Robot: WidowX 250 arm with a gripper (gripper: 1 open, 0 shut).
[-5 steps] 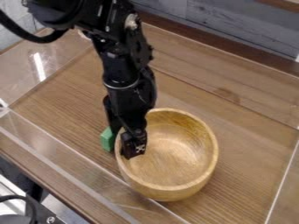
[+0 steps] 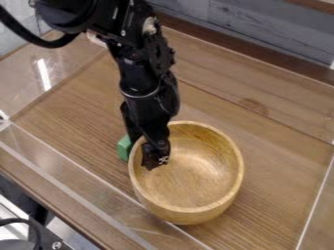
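My black gripper (image 2: 148, 146) points down at the left rim of a tan wooden bowl (image 2: 198, 181). Its fingers reach to just inside or on that rim; whether anything is between them cannot be made out. A green object (image 2: 125, 147) lies at the left of the bowl, partly hidden behind the gripper and the rim.
The wooden table (image 2: 261, 98) is otherwise clear to the right, behind and to the left of the bowl. A pale wall runs along the back. Black cables lie at the lower left beyond the table's edge.
The gripper has shifted only slightly over the bowl's left rim. The bowl and green object look almost unchanged.
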